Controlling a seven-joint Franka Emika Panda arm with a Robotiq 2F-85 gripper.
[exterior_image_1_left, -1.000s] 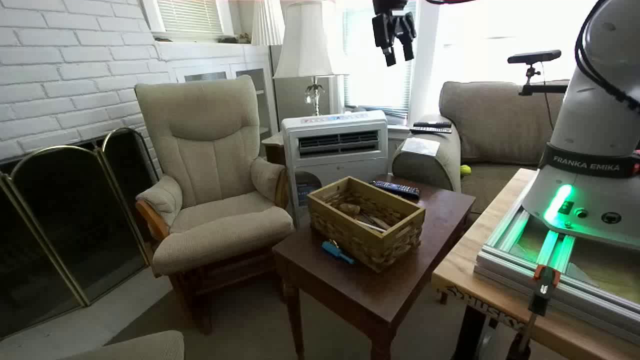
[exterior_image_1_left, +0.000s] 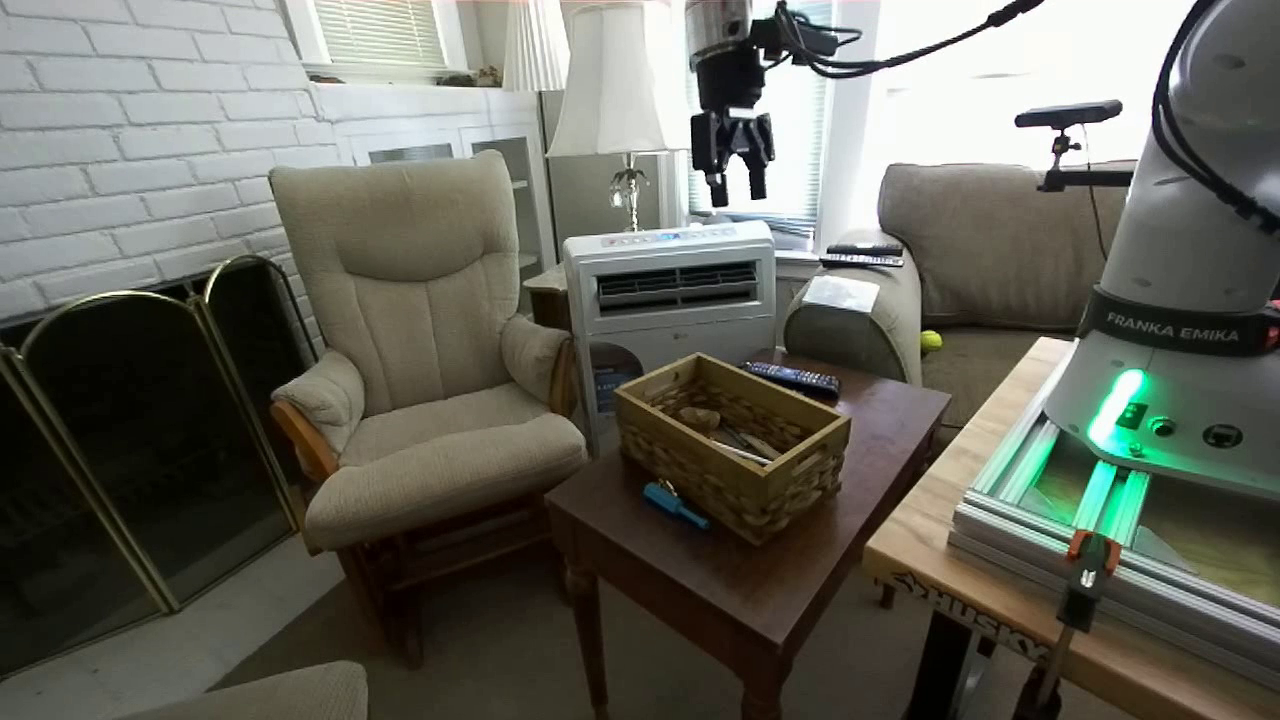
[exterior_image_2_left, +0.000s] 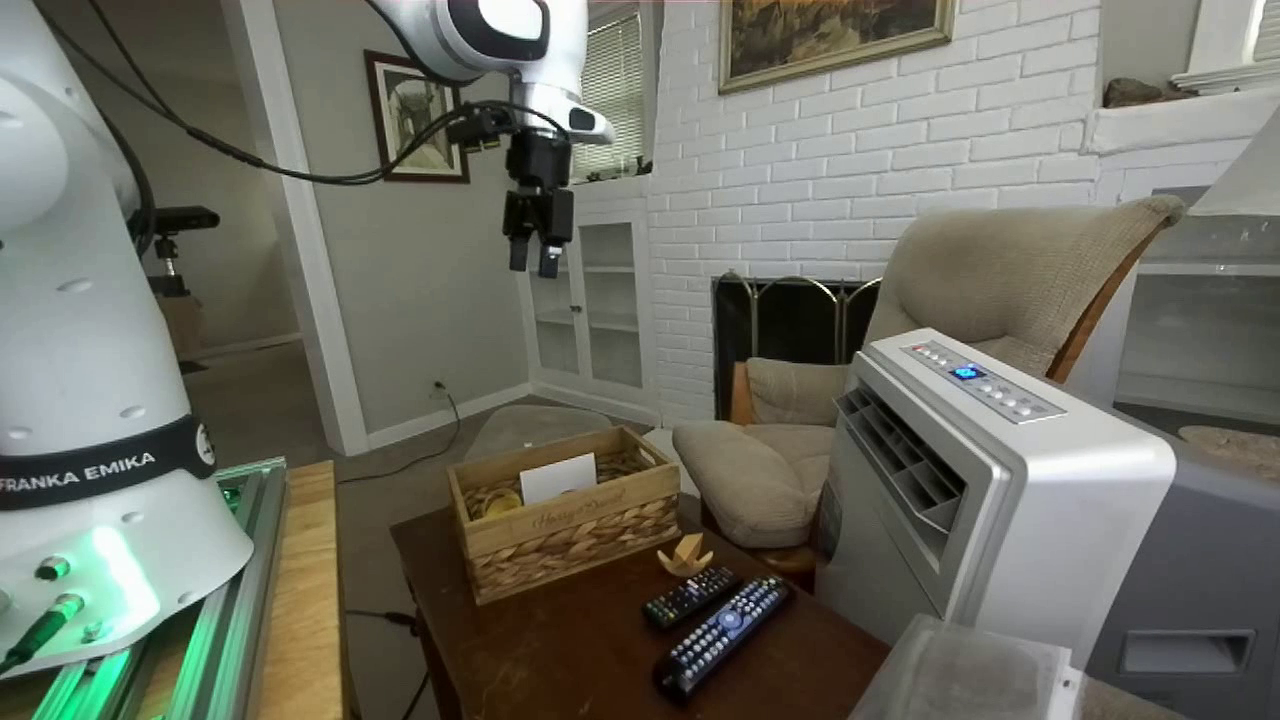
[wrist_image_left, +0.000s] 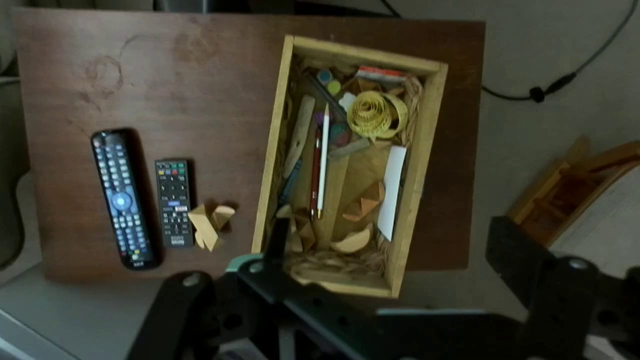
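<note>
High above the side table (exterior_image_1_left: 672, 582), my gripper (exterior_image_1_left: 738, 190) points down with its fingers apart and nothing between them. On the table rests a wooden-rimmed woven basket (wrist_image_left: 428, 174). In the wrist view it holds a yellow tape roll (wrist_image_left: 370, 115), a white pencil (wrist_image_left: 324, 162), a red pencil (wrist_image_left: 315, 174), a white card (wrist_image_left: 391, 189) and several wooden pieces. A large remote (wrist_image_left: 122, 201), a small remote (wrist_image_left: 174, 204) and a folded wooden piece (wrist_image_left: 205, 228) lie beside the basket. Near its other side is a blue object (exterior_image_1_left: 675, 504).
A white air conditioner (exterior_image_1_left: 672, 282) stands behind the table, and an armchair (exterior_image_1_left: 414, 312) is beside it. My base sits on a wooden workbench (exterior_image_1_left: 960, 456) close by. The table's end past the remotes has bare space.
In exterior view 1 my gripper has moved left and lower, and it now hangs more nearly vertical. The basket, blue object and visible remote have stayed in place.
</note>
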